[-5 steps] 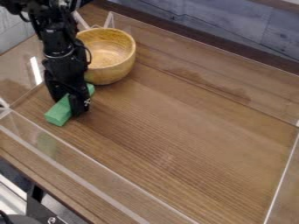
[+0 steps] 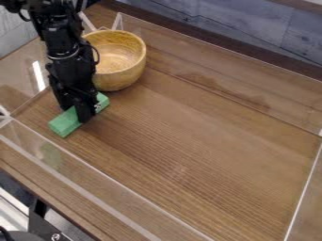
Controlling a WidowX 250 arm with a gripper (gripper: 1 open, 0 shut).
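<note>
My black gripper [image 2: 82,102] reaches down from the upper left onto a green cloth-like or block object [image 2: 66,123] lying on the wooden tray floor near the left side. The fingers are closed around the object's upper part, which they partly hide; its lower left end shows clear of them.
A tan bowl [image 2: 116,58] sits just behind and right of the gripper. The wooden floor [image 2: 208,141] is clear across the middle and right, bounded by pale edges at left and right.
The gripper has shifted very slightly, and a little more of the green object shows at its right side. The bowl looks unmoved.
</note>
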